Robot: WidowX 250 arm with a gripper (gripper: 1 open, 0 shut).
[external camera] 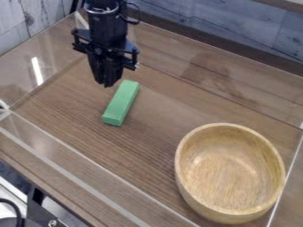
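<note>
A green rectangular block (120,103) lies on the wooden tray floor, tilted diagonally, left of centre. My black gripper (104,64) hangs above and behind it, at the upper left, apart from the block. Its fingers are shut. A round tan wooden bowl (229,173) sits at the lower right.
The wooden floor (178,62) is clear across the back and right middle. Pale walls edge the back and left. Black cables lie outside at the lower left corner.
</note>
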